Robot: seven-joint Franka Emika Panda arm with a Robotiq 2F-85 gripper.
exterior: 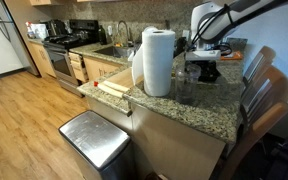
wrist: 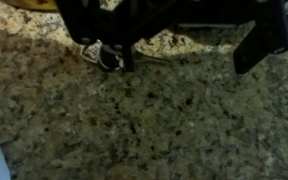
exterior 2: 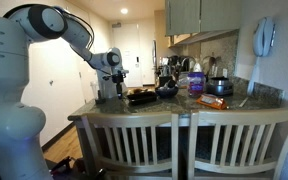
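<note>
Over the granite countertop [wrist: 194,120], my gripper stands open in the wrist view. Its two dark fingers are wide apart, and only speckled stone shows between them. A small dark and silver thing [wrist: 107,60] lies by the left finger; what it is cannot be told. In exterior view 1 the gripper [exterior: 197,52] hangs over the far part of the counter, above a black object [exterior: 203,73]. Exterior view 2 has the gripper [exterior 2: 118,78] low near the counter, left of a black tray [exterior 2: 142,97].
A paper towel roll [exterior: 158,65] and a clear pitcher [exterior: 187,86] stand at the counter's near end. In exterior view 2, a dark bowl [exterior 2: 167,92], a purple container [exterior 2: 195,80], a pot [exterior 2: 221,86] and an orange packet [exterior 2: 213,101] are along the counter. Chairs [exterior 2: 136,137] line one side.
</note>
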